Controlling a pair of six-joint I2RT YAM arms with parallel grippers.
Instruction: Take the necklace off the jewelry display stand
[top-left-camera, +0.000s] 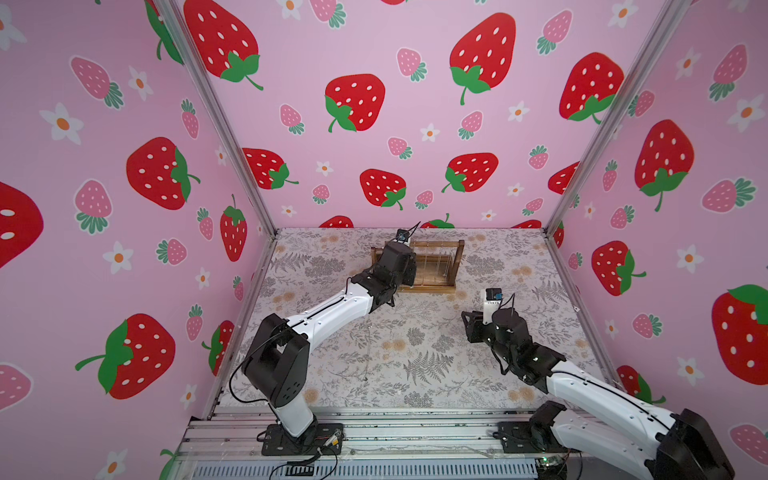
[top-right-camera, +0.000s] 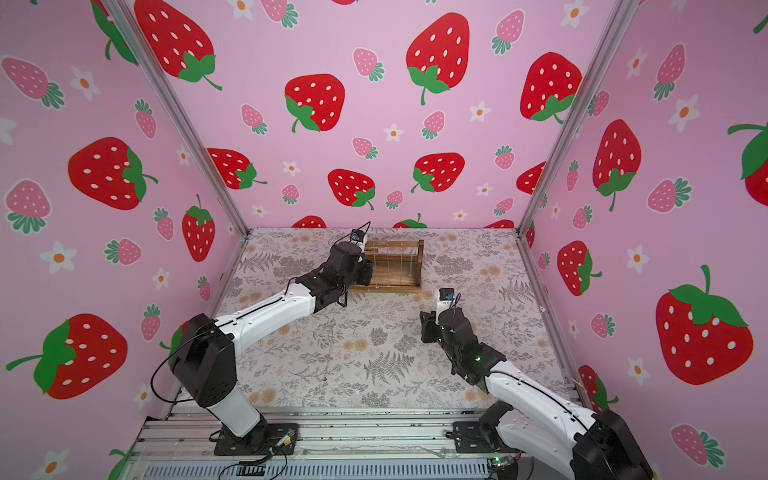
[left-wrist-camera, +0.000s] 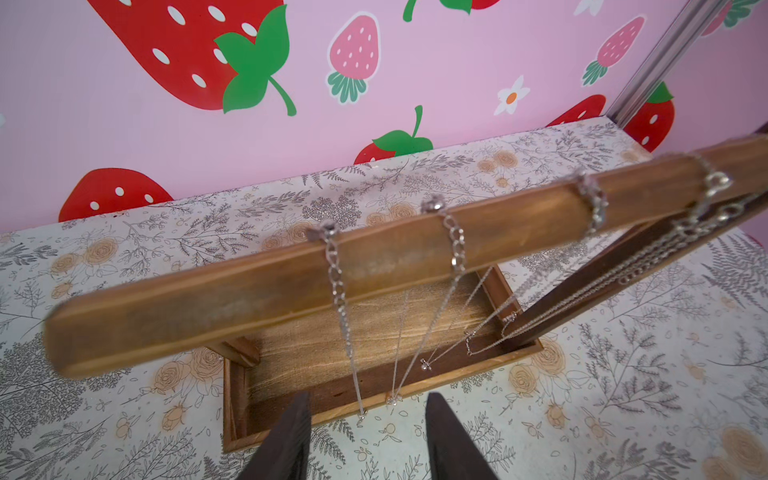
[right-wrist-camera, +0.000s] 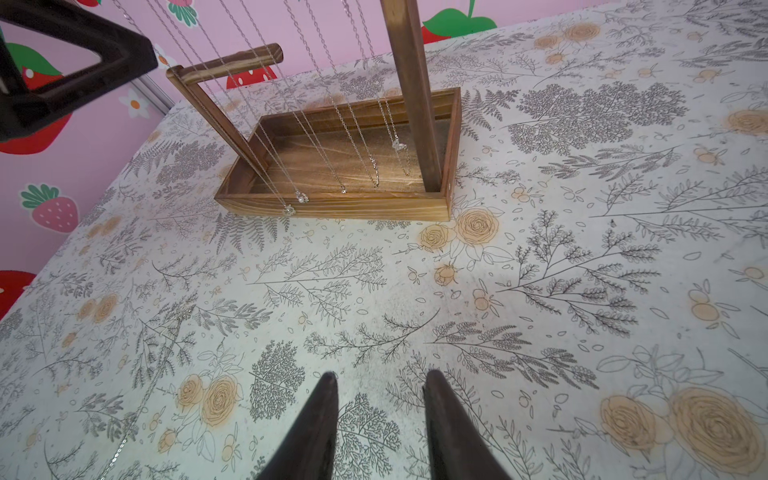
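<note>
The wooden jewelry stand (top-left-camera: 460, 265) stands at the back of the table, partly hidden behind my left arm in both top views. Several thin silver necklaces (left-wrist-camera: 337, 292) hang from its upper bar (left-wrist-camera: 200, 292), their pendants dangling around the front edge of the tray base. My left gripper is in front of the stand, its fingers (left-wrist-camera: 293, 436) apart; I see no chain held between them. Well to the front right, my right gripper is open and empty above bare table. One slender chain (right-wrist-camera: 160, 374) lies stretched out on the tabletop.
The stand's side post (right-wrist-camera: 417, 96) and wooden tray base (right-wrist-camera: 336, 208) are close to my left gripper. Patterned tabletop (top-left-camera: 432, 344) is free in front and to the right. Pink strawberry walls (top-left-camera: 432, 120) enclose the back and sides.
</note>
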